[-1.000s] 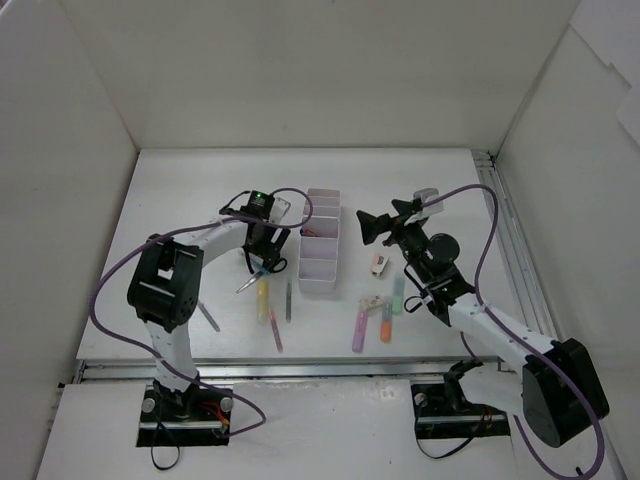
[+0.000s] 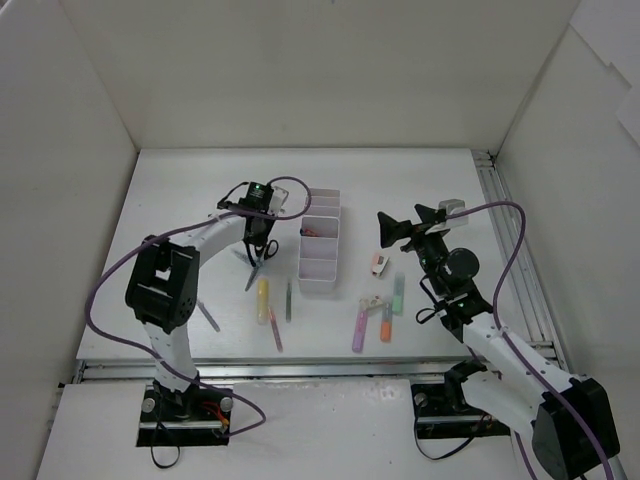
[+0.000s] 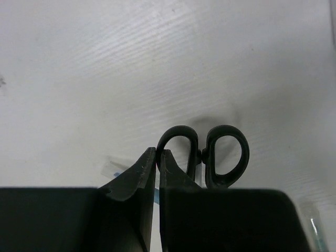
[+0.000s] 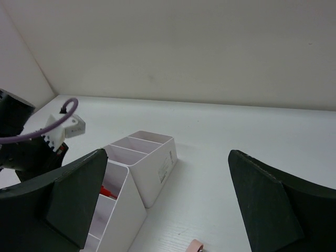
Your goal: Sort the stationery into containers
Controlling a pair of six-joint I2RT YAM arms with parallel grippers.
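Black-handled scissors [image 3: 241, 167] hang in my left gripper, which is shut on one handle loop; their blades are mostly hidden behind the fingers. A faint shadow lies on the table beyond the loops. Below, a pen with a blue label [image 3: 156, 195] is partly covered by the fingers. From the top, the left gripper [image 2: 258, 250] is left of the white divided containers [image 2: 318, 288]. My right gripper is open and empty, over the table's right side. A red item [image 4: 107, 192] lies in one compartment.
Front left of the containers are a yellow item [image 2: 263, 300], a green pen [image 2: 289, 300], a red pen [image 2: 276, 330] and a grey-blue pen [image 2: 208, 316]. Right of them lie a pink item [image 2: 360, 330], an orange one [image 2: 386, 324] and a white-and-orange one [image 2: 379, 263]. The back right is clear.
The left gripper has closed on a scissor handle and risen slightly, turning the scissors; the pen beneath stays on the table. The right arm has shifted right.
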